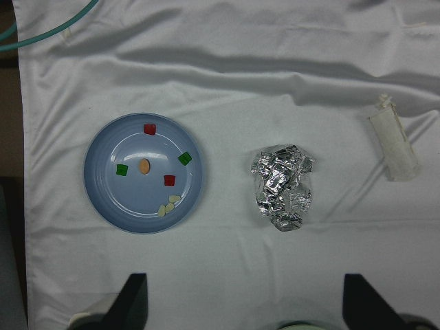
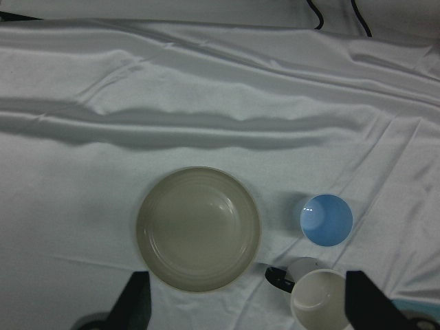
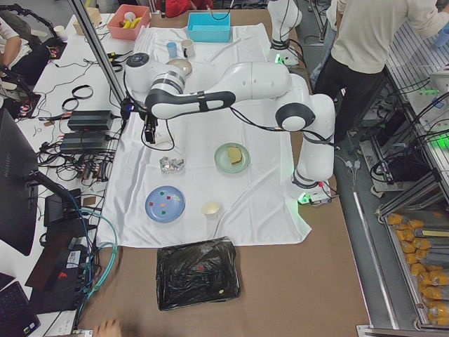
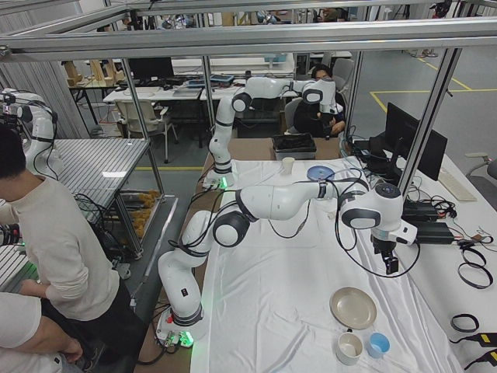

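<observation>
My left gripper hangs open over the white cloth, above a blue plate (image 1: 110, 172) holding small red, green and pale pieces, a crumpled foil piece (image 1: 282, 185) and a pale wrapped stick (image 1: 395, 144). A green plate (image 3: 222, 160) carries a yellow sponge-like piece (image 3: 234, 155), with a cream cup (image 3: 210, 208) nearby. My right gripper is open above a beige plate (image 2: 199, 227), a blue cup (image 2: 326, 220) and a white mug (image 2: 317, 299) with a dark handle. No object shows between either gripper's fingers.
A black-lined bin (image 3: 198, 277) sits beyond one end of the cloth, a blue box (image 3: 208, 28) and pink basket (image 3: 128, 22) at the other. Cables and monitors crowd one long side; people are beside the other. Much of the cloth is bare.
</observation>
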